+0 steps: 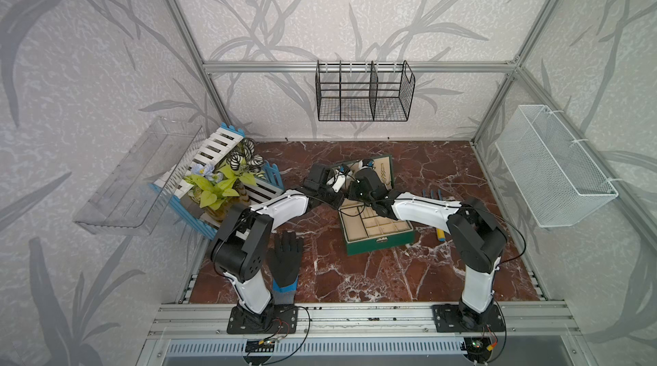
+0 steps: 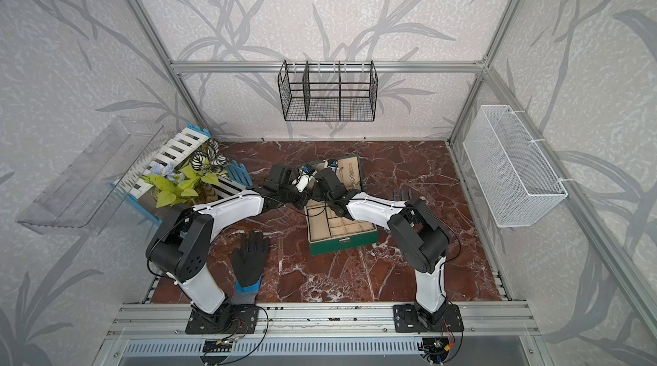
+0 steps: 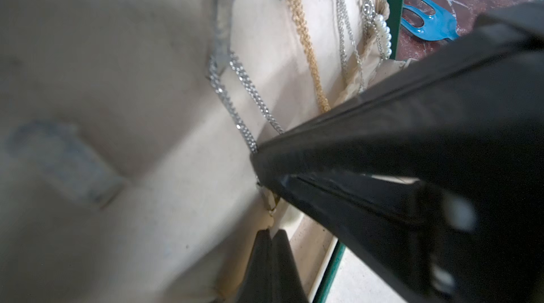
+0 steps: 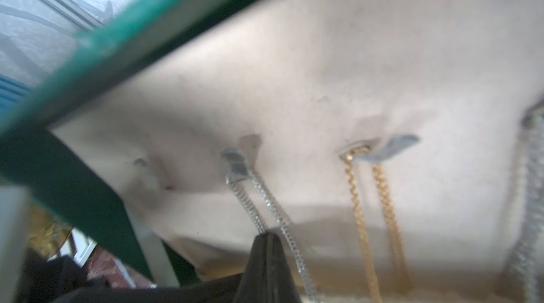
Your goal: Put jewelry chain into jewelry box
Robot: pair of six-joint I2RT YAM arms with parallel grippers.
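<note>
The green jewelry box (image 1: 376, 244) lies open at the table's middle, both grippers inside its raised lid. In the left wrist view, a silver chain (image 3: 232, 107) hangs from a tab on the cream lining, running down behind the other gripper's dark fingers. A gold chain (image 4: 357, 212) and more silver chains hang beside it. My left gripper is shut, low at the lining. My right gripper is shut, its tips just below the silver chain; nothing clearly shows between its fingers.
A planter with plants (image 1: 219, 188) stands at left, a grey glove (image 1: 286, 263) at front left, a yellow-handled garden tool (image 1: 440, 234) at right. Wire baskets (image 1: 362, 109) hang on the walls. The front middle of the table is clear.
</note>
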